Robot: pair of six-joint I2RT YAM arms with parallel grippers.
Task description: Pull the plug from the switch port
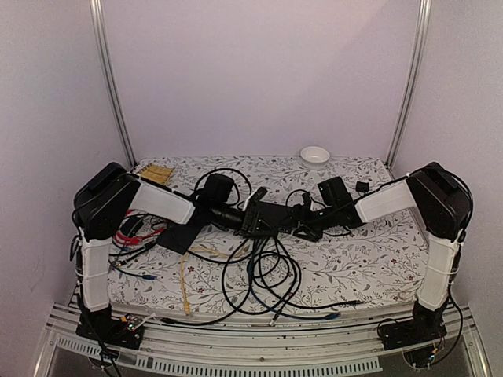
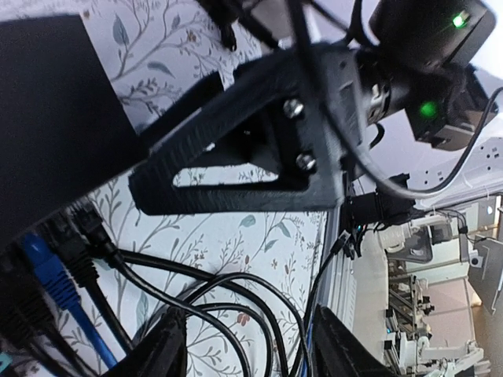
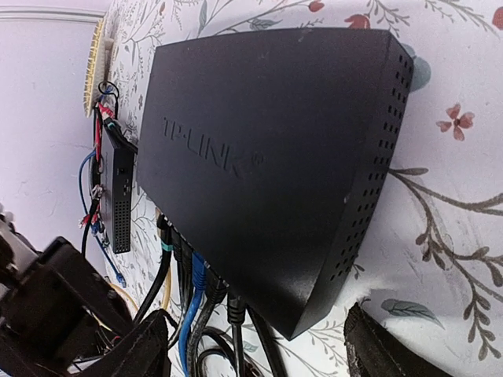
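Observation:
The black TP-LINK switch (image 3: 259, 141) lies on the flowered cloth, with several cables plugged into its front side. Among them, in the left wrist view, are a blue plug (image 2: 47, 271) and a black plug (image 2: 93, 224). My left gripper (image 1: 255, 229) is open at the front of the switch; its fingers (image 2: 161, 345) show near the black cables, with no plug seen between them. My right gripper (image 1: 302, 224) is at the right of the switch, open. In the right wrist view, the near corner of the switch reaches between its spread fingers.
Loops of black cable (image 1: 279, 294) lie in front of the switch. A second black box (image 1: 179, 237) and red cables (image 1: 130, 232) are on the left. A white bowl (image 1: 315, 155) stands at the back. Open cloth lies at the front right.

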